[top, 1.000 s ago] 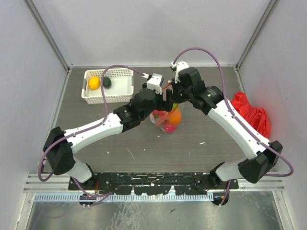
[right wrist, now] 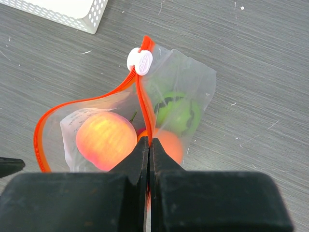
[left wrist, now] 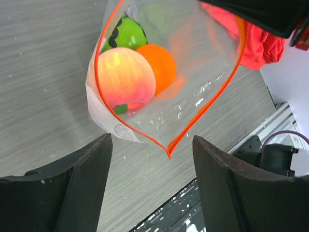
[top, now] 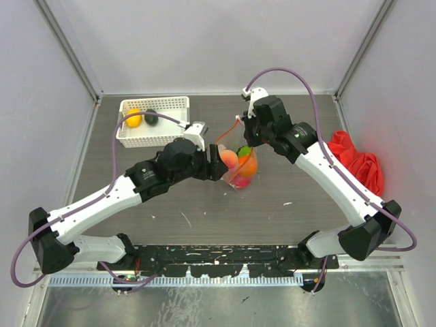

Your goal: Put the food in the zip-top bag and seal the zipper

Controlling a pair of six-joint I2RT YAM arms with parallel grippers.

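Note:
A clear zip top bag (top: 235, 178) with an orange zipper edge hangs with its mouth spread wide. Inside it lie a peach (left wrist: 126, 77), an orange (left wrist: 161, 68) and a green item with dark stripes (left wrist: 128, 35); something pinkish red (top: 241, 182) shows at the bottom. My right gripper is shut on the bag's orange edge, and a white slider (right wrist: 140, 61) sits farther along that edge. Left of the bag, my left gripper stands part open, the corner of the orange edge showing just beyond and between its fingertips, untouched.
A white basket (top: 153, 141) at the back left holds a yellow-orange fruit (top: 133, 118) and a dark green one (top: 151, 117). Red cloth (top: 357, 163) lies at the right wall. Clear tabletop (top: 197, 218) extends in front of the bag.
My left gripper has moved toward the front and to the left, away from the right gripper. The right arm has stayed still on the bag.

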